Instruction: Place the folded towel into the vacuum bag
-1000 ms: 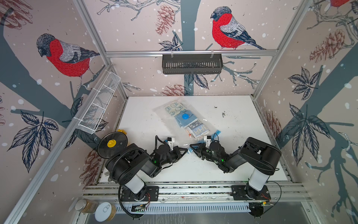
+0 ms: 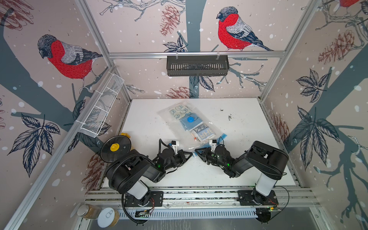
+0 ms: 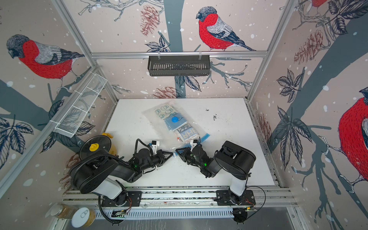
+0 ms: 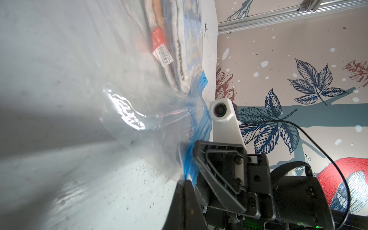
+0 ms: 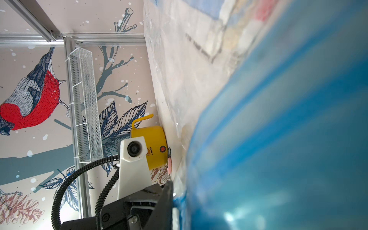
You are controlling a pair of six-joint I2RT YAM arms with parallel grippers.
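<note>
A clear vacuum bag (image 2: 172,118) lies on the table with folded towels (image 2: 203,132) inside, a patterned one, a blue one and a printed one, beneath a round blue valve (image 2: 190,119). Its blue zip edge (image 4: 199,130) runs along the front right. My left gripper (image 2: 188,154) is low at the bag's front, shut, with nothing clearly visible between its fingers. My right gripper (image 2: 199,152) sits at the zip edge facing it; blue film fills much of the right wrist view, hiding whether its fingers grip it.
A yellow kettle (image 5: 149,151) stands at the table's left side. A white wire rack (image 2: 100,105) hangs on the left wall, a black tray (image 2: 197,65) on the back rail. The table's back right is clear except for small dark specks.
Very little differs in the top left view; both arms and the bag look almost exactly where they were.
</note>
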